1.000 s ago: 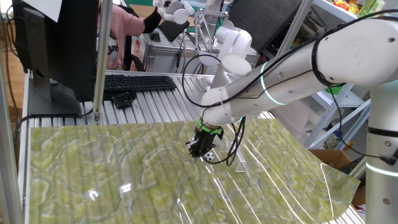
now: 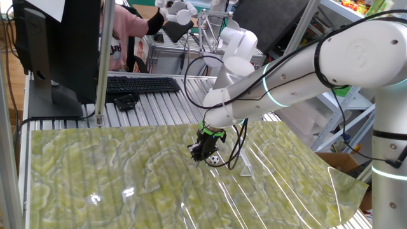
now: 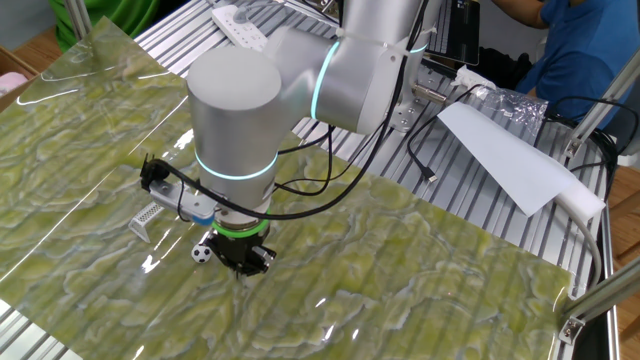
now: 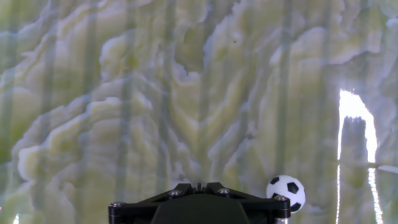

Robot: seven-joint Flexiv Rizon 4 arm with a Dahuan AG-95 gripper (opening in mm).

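Note:
A small black-and-white soccer ball (image 4: 286, 193) rests on the green marbled sheet, at the lower right of the wrist view. My black gripper points down close to the sheet, its linkages spread wide to both sides; it looks closed. The ball lies right beside the right-hand finger (image 4: 282, 204), which covers a bit of its edge; whether they touch, I cannot tell. In exterior view 1 the ball (image 2: 214, 160) shows just right of the gripper (image 2: 198, 156). A small white goal-like frame (image 3: 146, 222) stands on the sheet past the ball, away from the gripper.
The marbled sheet (image 2: 114, 172) is broad and mostly bare, with bright glare streaks. Behind it sit a keyboard (image 2: 143, 84) and a monitor (image 2: 60, 63). White paper (image 3: 515, 150) and a power strip (image 3: 238, 27) lie on the slatted table. Loose cables hang by the wrist.
Over the last second the arm has shifted slightly to the left in exterior view 1. The ball and the white frame look unmoved.

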